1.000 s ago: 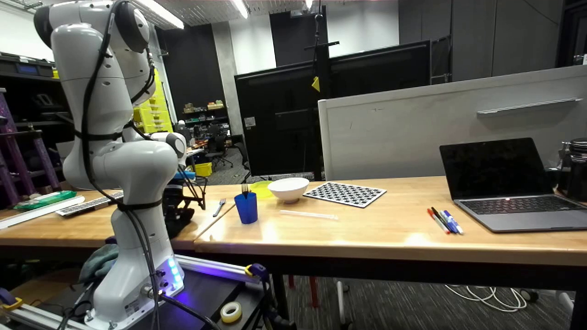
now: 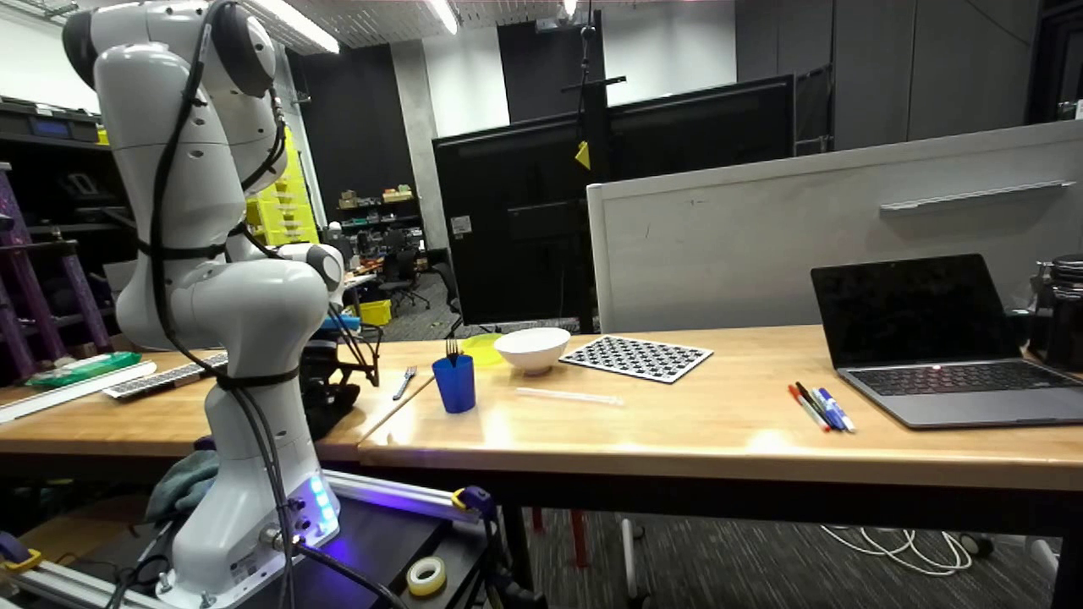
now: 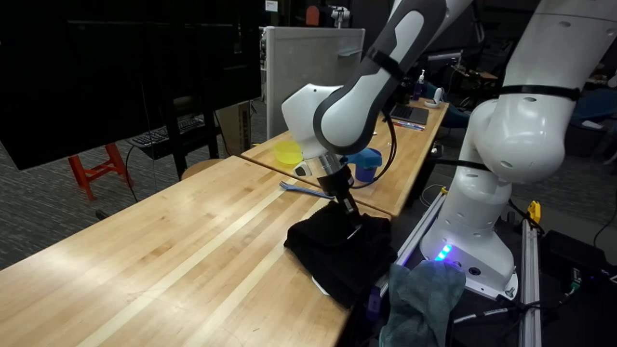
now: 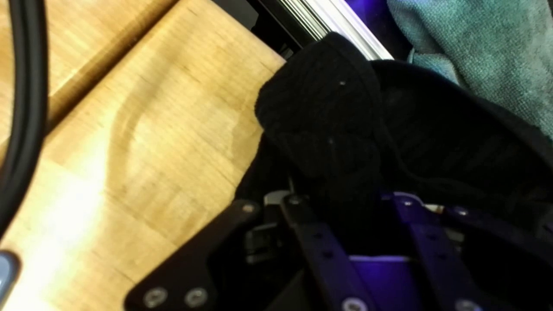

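A black cloth (image 3: 329, 248) lies crumpled on the table near its edge, part of it hanging over the side. My gripper (image 3: 353, 222) points down into it. In the wrist view the gripper has its two fingers apart, with black folds of the cloth (image 4: 332, 124) between and beyond them. Whether the fingers press on the cloth cannot be told. Exterior view 1 shows the cloth only as a dark patch, mostly behind the arm.
A fork (image 3: 305, 190) lies beside the cloth. Farther along stand a blue cup (image 2: 453, 384), a white bowl (image 2: 533, 348) and a yellow dish (image 3: 287, 153). A grey-green cloth (image 3: 425, 298) hangs by the robot base. The wide tabletop (image 3: 173, 248) also holds a laptop, pens, a patterned board and a keyboard.
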